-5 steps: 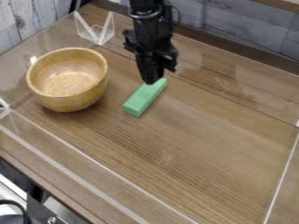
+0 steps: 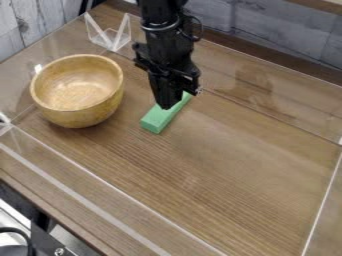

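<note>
A green rectangular block (image 2: 163,116) lies diagonally on the wooden table (image 2: 227,180), right of the wooden bowl (image 2: 76,90). My black gripper (image 2: 167,100) hangs above the upper part of the block and covers some of it; its fingertips look close together, with nothing visible held between them. Whether it touches the block cannot be told.
The bowl takes up the left side of the table. The right and front parts of the table are bare. A dark cable (image 2: 14,240) shows at the lower left corner.
My gripper has moved down and toward the front over the block, hiding more of its upper end. The block and bowl look unmoved.
</note>
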